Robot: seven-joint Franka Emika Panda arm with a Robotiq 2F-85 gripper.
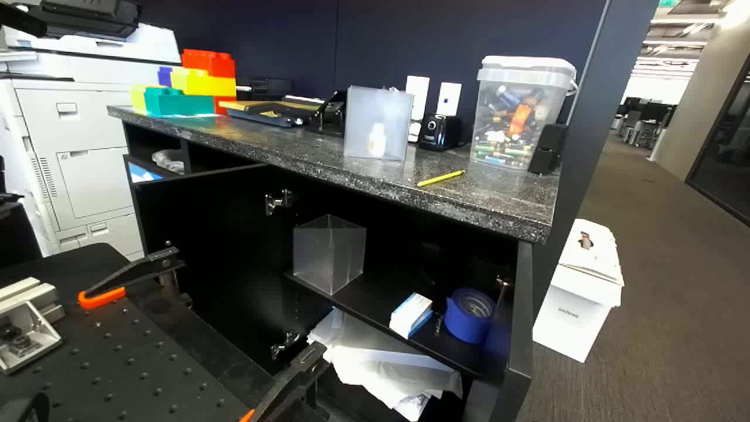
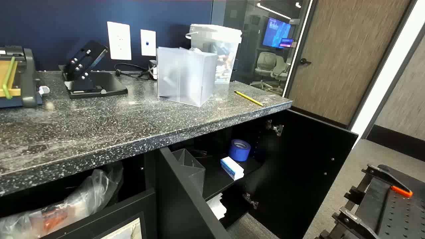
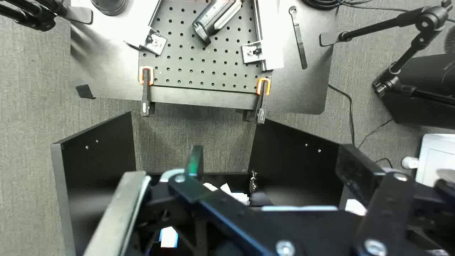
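Note:
In the wrist view my gripper stands open, with one of its fingers (image 3: pixel 194 161) on the left and the other far to the right. Between them show the floor, the cabinet doors, white material in the cabinet and the pegboard table beyond. Neither exterior view shows the gripper. On the black cabinet's shelf are a translucent square bin (image 1: pixel 329 254), a small blue-and-white box (image 1: pixel 411 314) and a roll of blue tape (image 1: pixel 469 315). A similar frosted bin (image 2: pixel 186 75) sits on the speckled countertop (image 2: pixel 131 119), with a yellow pencil (image 2: pixel 249 98) to its right.
Both cabinet doors (image 2: pixel 318 159) (image 3: pixel 100 158) stand open. White crumpled material (image 1: pixel 394 366) lies below the shelf. A lidded tub of batteries (image 1: pixel 517 116), toy blocks (image 1: pixel 181 104) and a hole punch (image 2: pixel 93 79) occupy the counter. Orange-tipped clamps (image 3: pixel 145 91) jut from the pegboard table (image 3: pixel 200 64).

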